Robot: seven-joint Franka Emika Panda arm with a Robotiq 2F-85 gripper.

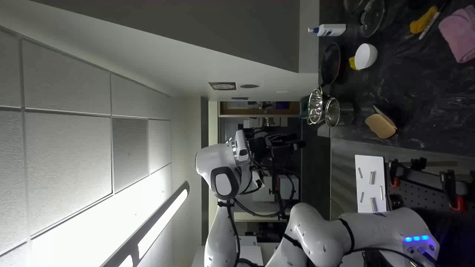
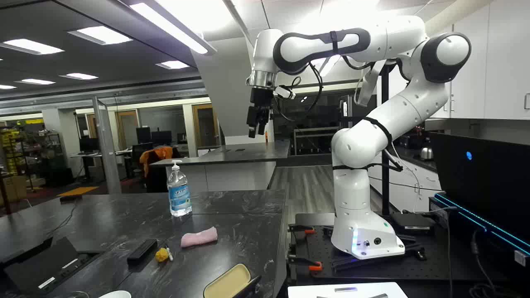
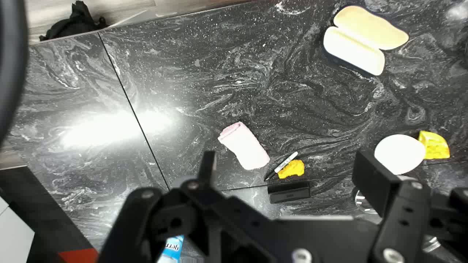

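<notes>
High above the dark table hangs my gripper, its fingers wide apart and nothing between them. Exterior view 2 shows the same gripper (image 2: 256, 133) pointing down, well clear of every object. Below it in the wrist view lie a folded pink cloth (image 3: 245, 147), a black-and-white marker (image 3: 282, 166), a small yellow item (image 3: 291, 168) and a black box (image 3: 288, 192). An open case (image 3: 362, 39) with a pale lining sits apart at the upper right. A white bowl (image 3: 399, 153) stands against a yellow block (image 3: 434, 145).
A pump bottle (image 2: 179, 192) stands toward the table's far side. In exterior view 1, a black pan (image 1: 330, 63), a metal strainer (image 1: 315, 106) and a metal pot (image 1: 332, 112) are along one edge. Bare tabletop lies between the cloth and the case.
</notes>
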